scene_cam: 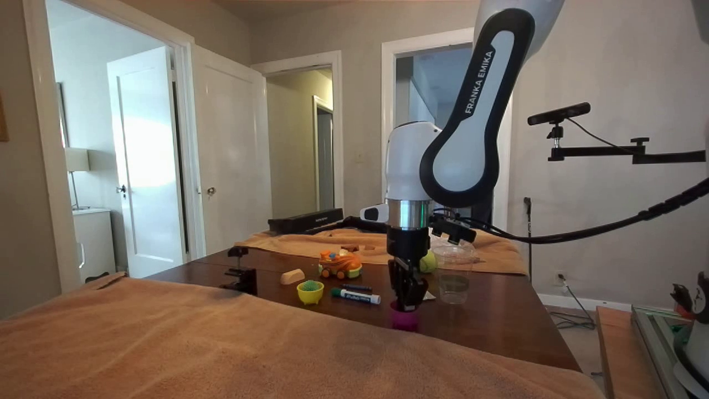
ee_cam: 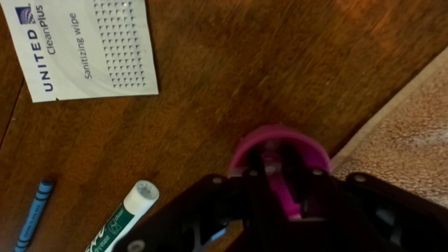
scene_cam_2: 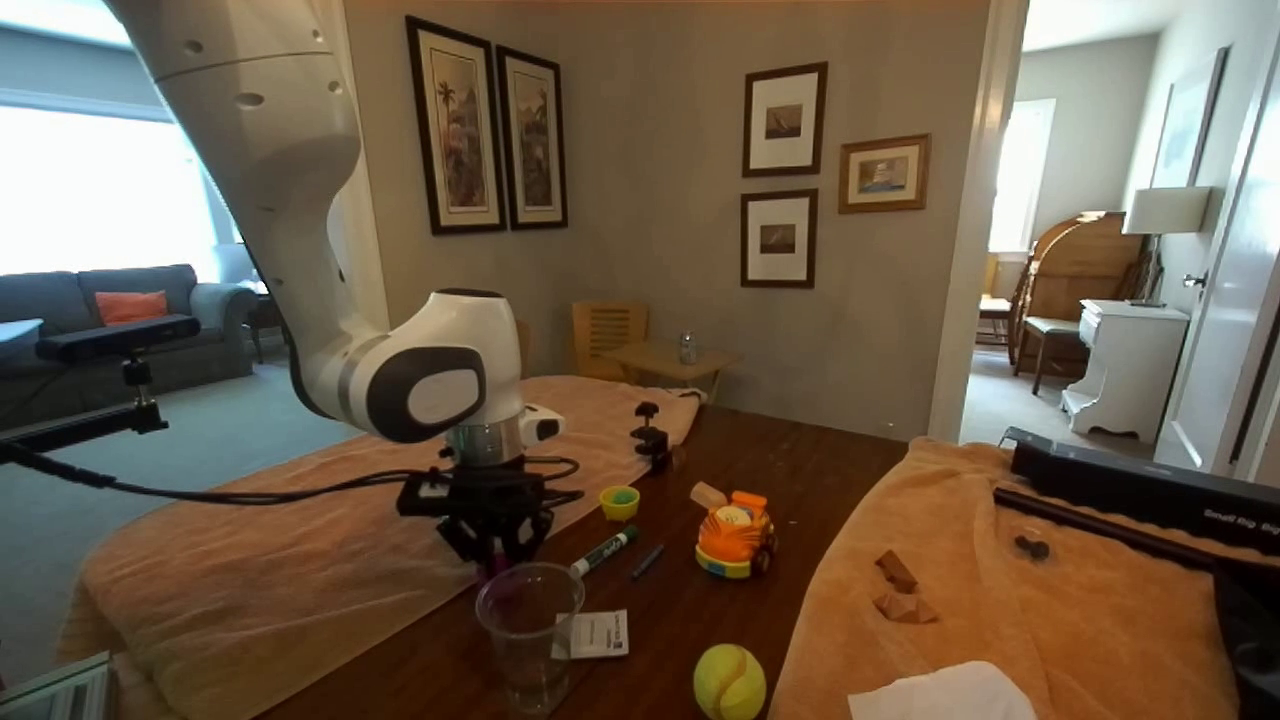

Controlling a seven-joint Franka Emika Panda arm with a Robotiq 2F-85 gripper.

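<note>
A small magenta cup [scene_cam: 405,320] stands on the dark wooden table, close to the towel's edge. My gripper [scene_cam: 408,307] points straight down into it, its fingertips below the rim. From the wrist view, the two dark fingers [ee_cam: 292,161] are inside the cup [ee_cam: 317,157], a narrow gap between them through which pinkish cup interior shows. Whether anything small lies at the bottom is too dark to tell. In exterior view 2 the cup is mostly hidden behind a clear plastic cup [scene_cam_2: 534,642].
Near the gripper lie a green-and-white marker [ee_cam: 126,216], a blue crayon [ee_cam: 33,218] and a sanitizing-wipe packet [ee_cam: 84,50]. Farther off are a yellow bowl with something green [scene_cam: 309,292], an orange toy car [scene_cam_2: 734,536], a tennis ball [scene_cam_2: 729,682] and a black clamp [scene_cam: 242,276].
</note>
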